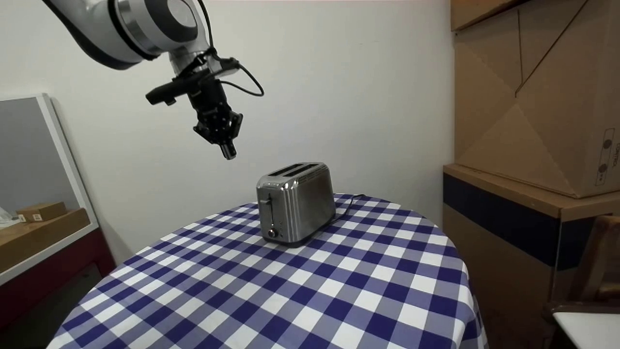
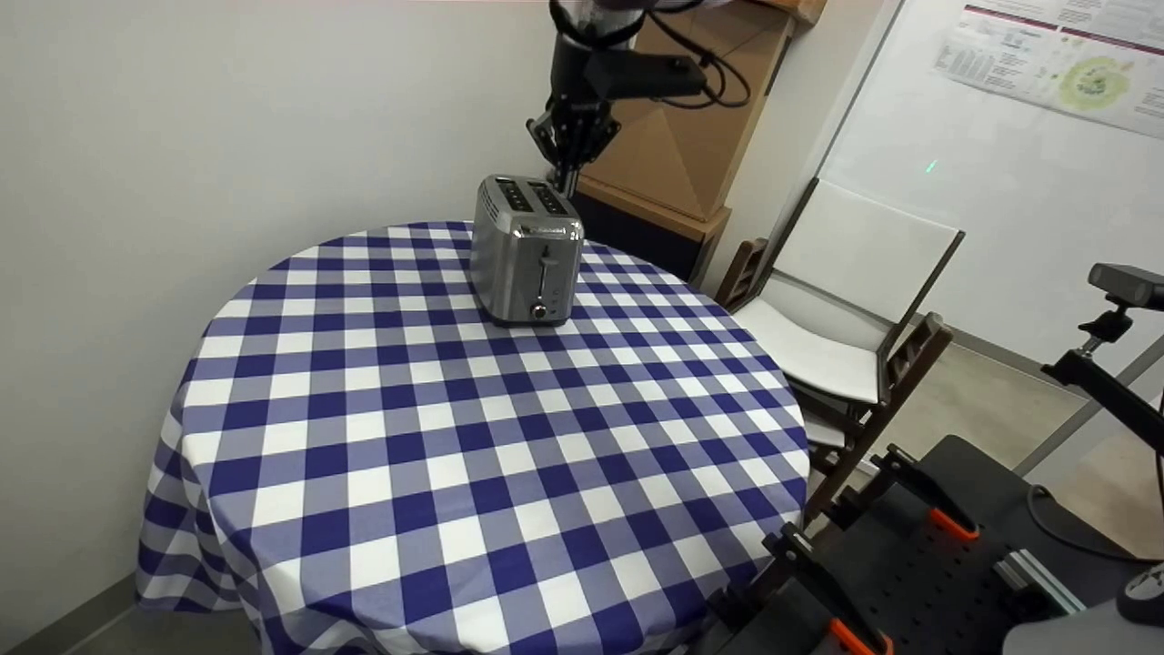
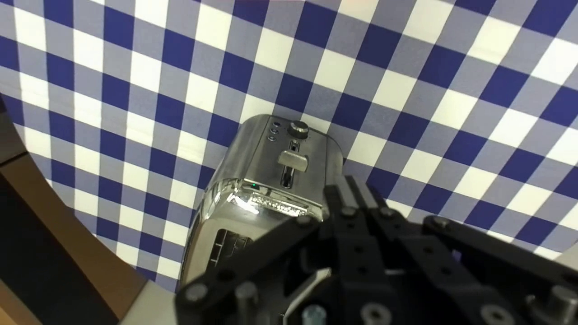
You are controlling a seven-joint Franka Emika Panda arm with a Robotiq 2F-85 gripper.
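A silver two-slot toaster (image 1: 297,203) stands upright on the checkered tablecloth. On its front face are a lever (image 3: 293,160), a round knob (image 3: 298,129) and small buttons (image 3: 274,131). In exterior view 1 the lever sits near the top of its track. A small green light shows on the front. Nothing is visible in the slots (image 2: 531,196). My gripper (image 1: 229,152) hangs in the air above and to the left of the toaster, apart from it. Its fingers (image 3: 361,190) are shut together with nothing seen between them, and they cover part of the toaster's top in the wrist view.
The round table's blue-and-white cloth (image 2: 436,458) is otherwise bare. A power cord (image 1: 350,204) trails behind the toaster. Cardboard boxes (image 1: 523,116) stand beyond the table, with a white folding chair (image 2: 813,349) beside it. Clamps (image 2: 829,595) sit beyond the table's edge.
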